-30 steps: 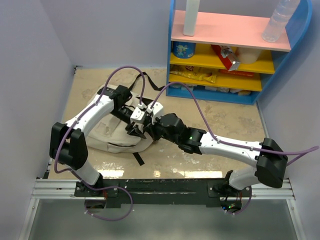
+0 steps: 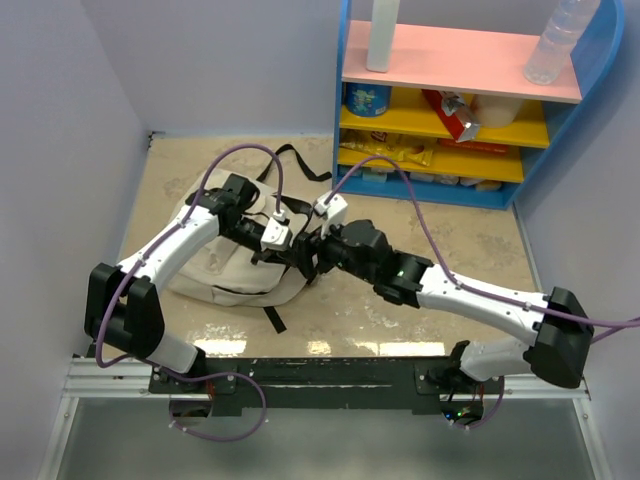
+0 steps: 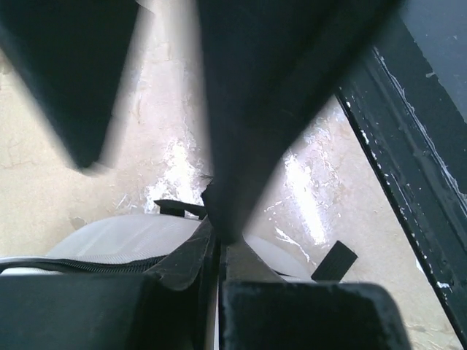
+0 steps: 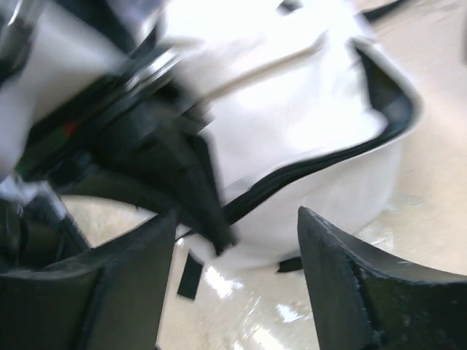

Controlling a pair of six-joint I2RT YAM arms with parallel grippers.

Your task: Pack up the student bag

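The cream student bag lies on the table's left half, its black zipper and straps showing. My left gripper is over the bag's right edge; in the left wrist view its fingers are closed on black material at the zipper edge, partly hidden. My right gripper is close beside it, fingers apart, apparently part open and empty. In the right wrist view the left gripper is blurred in front of it, above the bag's edge.
A blue shelf unit with bottles, boxes and yellow packets stands at the back right. The table right of the bag is clear. A dark edge runs along the front.
My right arm has drawn slightly rightward and up. My left gripper has shifted a little down in the top view, staying at the bag's edge.
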